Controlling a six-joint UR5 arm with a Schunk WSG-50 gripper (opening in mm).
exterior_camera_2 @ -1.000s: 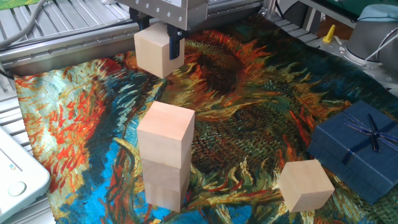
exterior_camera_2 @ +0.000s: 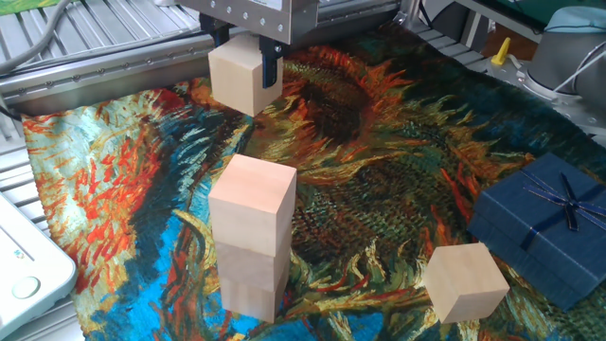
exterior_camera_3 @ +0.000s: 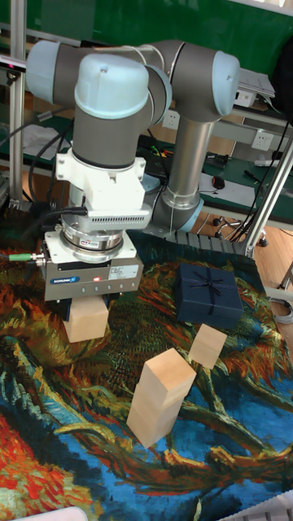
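Observation:
My gripper (exterior_camera_2: 244,68) is shut on a pale wooden block (exterior_camera_2: 233,81), with a dark finger (exterior_camera_2: 271,68) against its right side. The far finger is partly hidden behind the block. In exterior view 3 this held block (exterior_camera_3: 88,321) shows below the gripper body; its height over the cloth is hard to judge. A stack of three wooden blocks (exterior_camera_2: 250,223) stands upright in front of the gripper, apart from it, its layers slightly offset. One more loose wooden block (exterior_camera_2: 465,282) sits alone to the right of the stack.
A dark blue gift box (exterior_camera_2: 530,223) with a ribbon lies at the right, close to the loose block. Patterned cloth (exterior_camera_2: 379,170) covers the table, bare between gripper and box. A metal rail (exterior_camera_2: 123,78) runs behind, and a white device (exterior_camera_2: 28,256) stands at left.
My gripper and the block in it have shifted very slightly to the right in exterior view 2. The stack, loose block and gift box have stayed put.

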